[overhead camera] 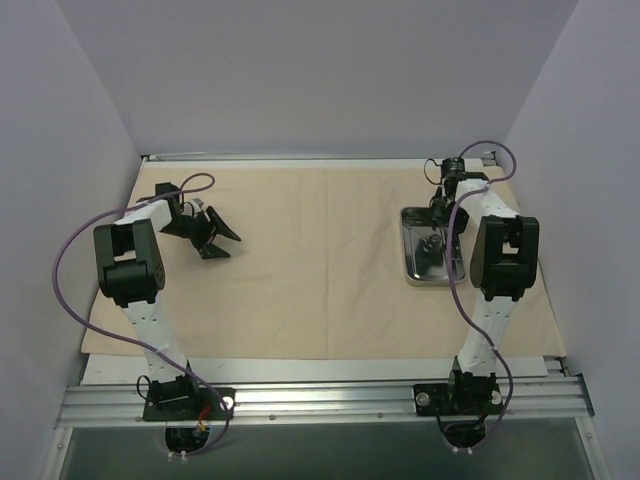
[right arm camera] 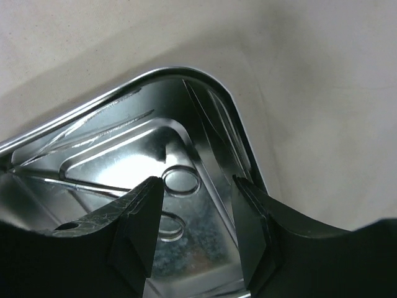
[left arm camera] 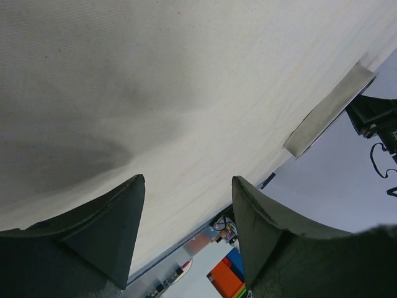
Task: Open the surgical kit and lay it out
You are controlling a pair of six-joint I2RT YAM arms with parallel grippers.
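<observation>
A steel tray (overhead camera: 410,270) sits at the right of the cream cloth (overhead camera: 320,260), holding shiny metal instruments; ring handles (right arm camera: 182,192) show in the right wrist view, probably of scissors or clamps. My right gripper (overhead camera: 440,218) is over the tray's back part, open, its fingers (right arm camera: 130,230) apart above the instruments; whether they touch anything is unclear. My left gripper (overhead camera: 222,240) is open over the cloth at the far left, with nothing between its fingers. In the left wrist view the tray's side (left arm camera: 325,115) shows at the upper right.
The middle and left of the cloth are bare. Pale walls stand on both sides and behind, and metal rails run along the front and back edges.
</observation>
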